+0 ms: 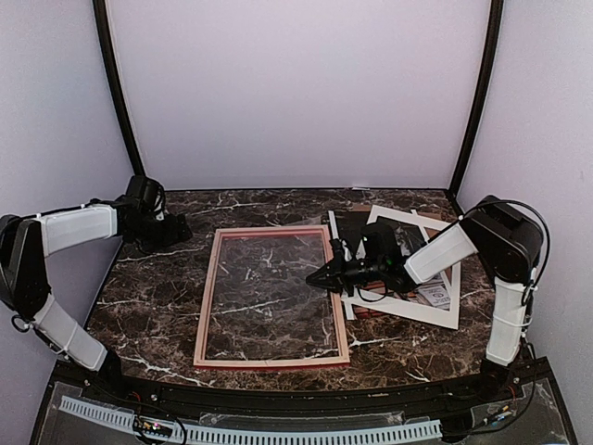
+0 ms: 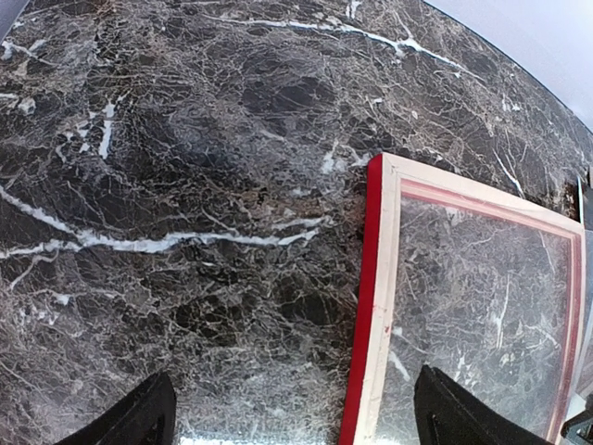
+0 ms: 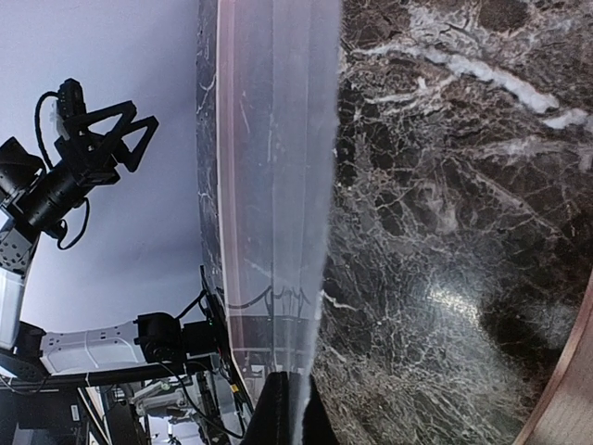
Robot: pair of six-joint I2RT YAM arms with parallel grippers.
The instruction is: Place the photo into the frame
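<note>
A pink-and-red frame [image 1: 204, 315] lies on the dark marble table, seen also at the right of the left wrist view, with its red side [image 2: 365, 306]. My right gripper [image 1: 323, 278] is over the frame's right side, shut on a clear sheet [image 3: 278, 185], which extends over the frame's inside in the top view. My left gripper [image 1: 174, 232] stands open left of the frame, nothing between its fingers.
Photos and white mats [image 1: 426, 315] lie stacked to the right of the frame, partly under my right arm. The table left of the frame is clear marble [image 1: 148, 306].
</note>
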